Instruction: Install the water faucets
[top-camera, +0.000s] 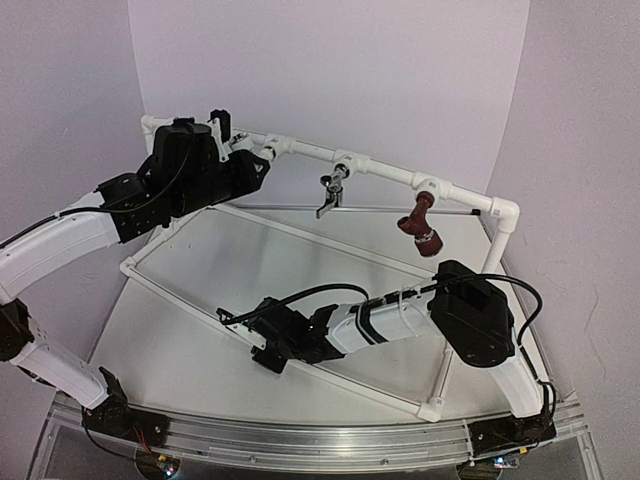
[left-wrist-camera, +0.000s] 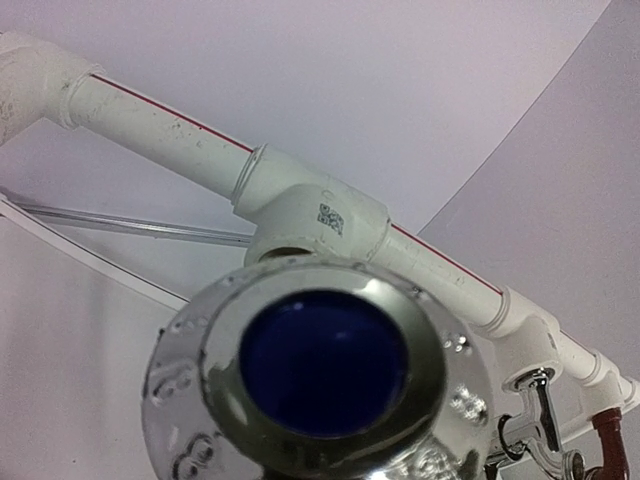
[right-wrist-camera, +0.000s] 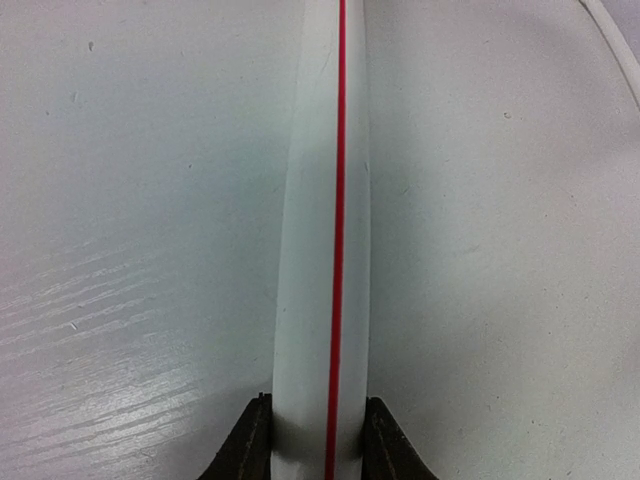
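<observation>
A faucet with a clear round handle and blue cap (left-wrist-camera: 325, 365) fills the lower middle of the left wrist view, in front of a white tee (left-wrist-camera: 330, 220) on the upper pipe. From above, my left gripper (top-camera: 262, 165) is close below that tee, with the faucet's handle (top-camera: 240, 142) at its upper side. The left fingers are hidden, but the faucet moves along with this gripper. Whether the faucet's end sits in the tee is not clear. At the lower pipe (right-wrist-camera: 320, 250), my right gripper is shut, its fingers against both sides of the pipe.
A chrome faucet (top-camera: 333, 190) hangs from the middle tee, and a dark red faucet (top-camera: 422, 225) from the right one. The upper white pipe (top-camera: 385, 171) slopes down rightward. Open space lies between the upper and lower pipes.
</observation>
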